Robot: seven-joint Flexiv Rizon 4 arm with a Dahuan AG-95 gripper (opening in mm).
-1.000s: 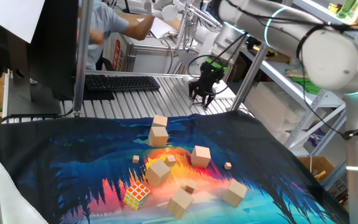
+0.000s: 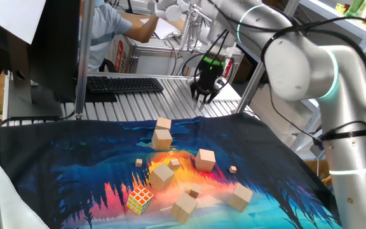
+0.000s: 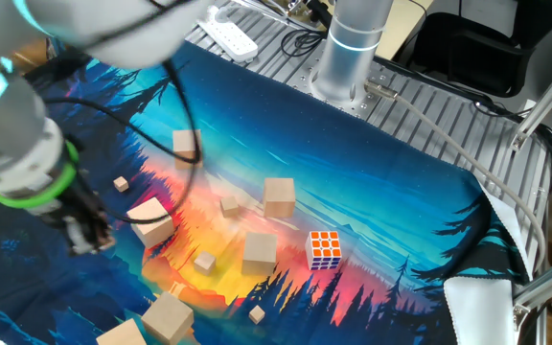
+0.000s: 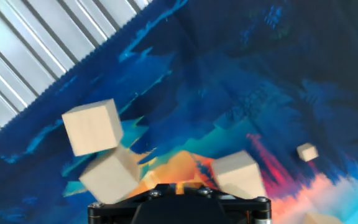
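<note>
My gripper hangs above the far side of the table, pointing down, clear of every block. In the wrist view its fingers stand nearly closed at the bottom edge, with nothing held. Large plain wooden cubes lie on the cloth: two touch at the far edge, one lies right of centre, and others are nearer the front. Several small wooden cubes are scattered between them. A Rubik's cube, orange on top, sits at the front left in exterior view 1.
A dark, colourful landscape cloth covers the work area. Behind it lie bare metal slats, a keyboard and a monitor. A person sits beyond. Exterior view 2 shows a power strip by the robot base.
The arm has swung and turned, its links shifting left in exterior view 1. My gripper has rotated and moved slightly. The blocks and Rubik's cube have not moved.
</note>
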